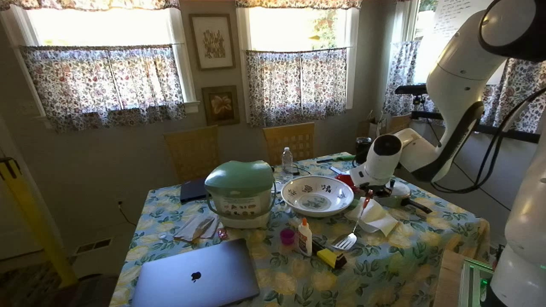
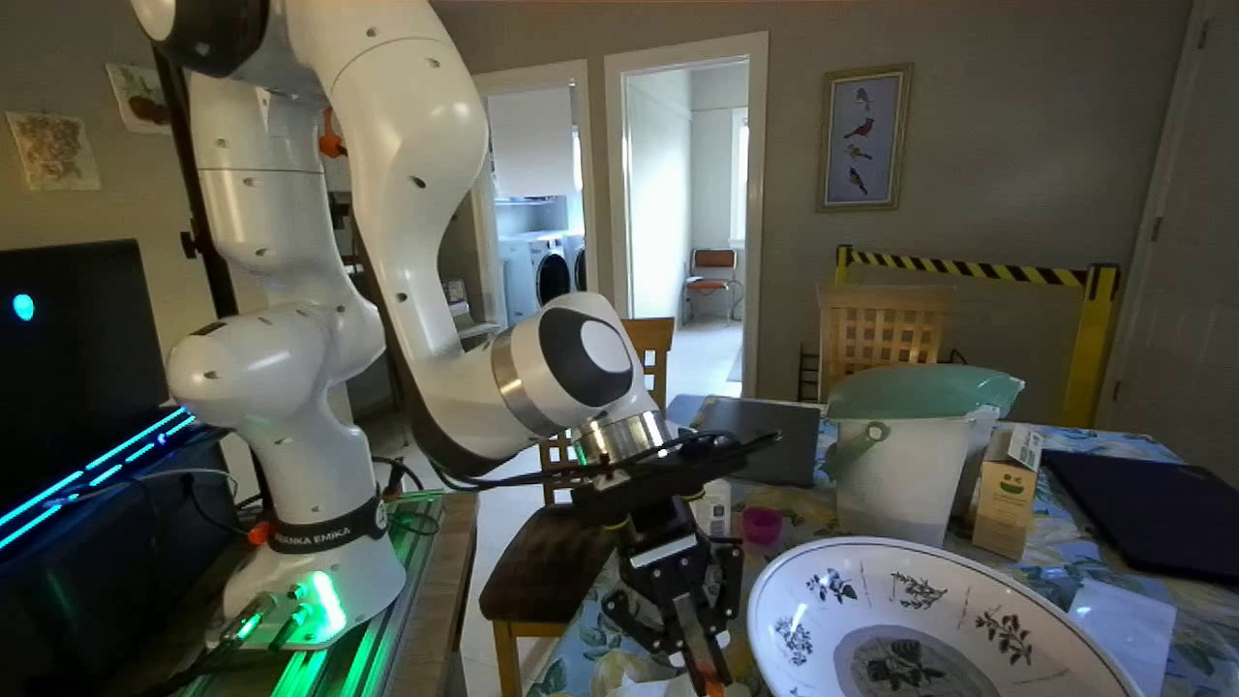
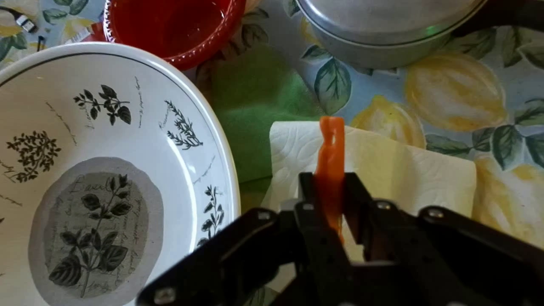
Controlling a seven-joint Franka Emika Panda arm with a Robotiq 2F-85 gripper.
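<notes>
A slotted metal spatula [image 1: 345, 241] with an orange-red handle hangs from my gripper [image 1: 369, 193] over the near right of the table, its head pointing down and toward the exterior camera. In the wrist view my gripper is shut on the orange handle [image 3: 332, 153], whose end sticks out past the fingertips; the spatula's head is out of that view. The second exterior view has the gripper [image 2: 703, 651] low beside the bowl, with the spatula mostly cut off below. A white floral bowl [image 1: 317, 209] stands close to the gripper.
Under the gripper lies a white paper towel [image 3: 408, 168]. A lidded pot [image 3: 387, 30] and a red bowl [image 3: 176, 25] stand behind it. A glue bottle [image 1: 305, 238], a yellow-and-black item [image 1: 329, 256], a purple cup [image 1: 287, 236], a green-lidded bin [image 1: 240, 197] and a laptop [image 1: 197, 276] occupy the table.
</notes>
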